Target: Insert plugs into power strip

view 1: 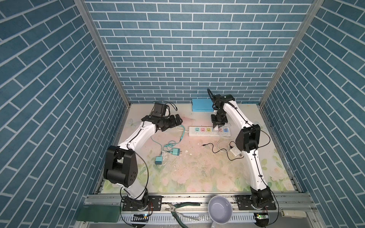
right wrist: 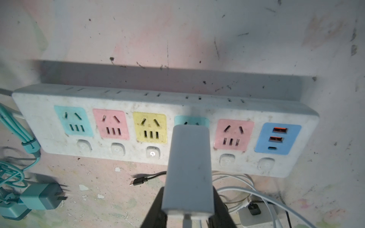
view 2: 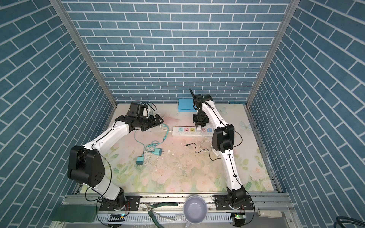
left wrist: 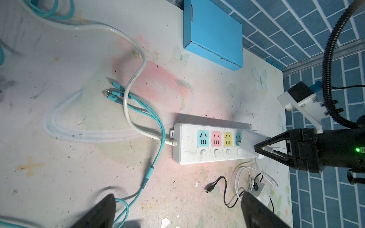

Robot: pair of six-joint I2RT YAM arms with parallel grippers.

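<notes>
A white power strip (view 1: pixel 196 132) with coloured sockets lies across the middle of the table. My right gripper is shut on a white plug (right wrist: pixel 186 163), held over the fourth, cyan socket, mostly hiding it; whether its pins sit in the slots I cannot tell. My left gripper (view 1: pixel 174 120) hangs open left of the strip, its fingers blurred at the bottom of the left wrist view. Two teal chargers (view 2: pixel 157 151) (view 2: pixel 140 160) lie front left of the strip with cables. A white adapter (left wrist: pixel 260 191) with white and black cables lies front right.
A blue box (left wrist: pixel 213 34) lies at the back against the wall. Teal and white cables (left wrist: pixel 133 79) run left of the strip. The front middle of the table is mostly clear. A grey pan (view 1: pixel 219 208) sits beyond the front edge.
</notes>
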